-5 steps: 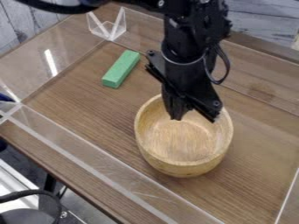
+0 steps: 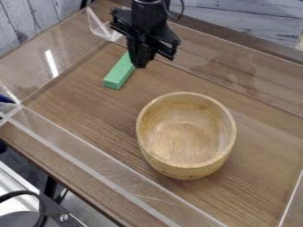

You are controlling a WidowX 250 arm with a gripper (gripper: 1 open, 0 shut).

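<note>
My black gripper (image 2: pixel 138 55) is at the top centre, pointing down just above and right of a green rectangular block (image 2: pixel 117 76), which lies on the wooden surface and is partly behind it. The gripper looks shut, with nothing visible between its fingers. A round light wooden bowl (image 2: pixel 186 138) sits at the centre right.
The wooden tray (image 2: pixel 71 115) has pale raised edges at the left and bottom. Its right side and left middle are clear. Dark cables lie at the bottom left corner, outside it.
The gripper has moved from over the bowl up and left to near the green block, uncovering the bowl. The block and bowl look unmoved.
</note>
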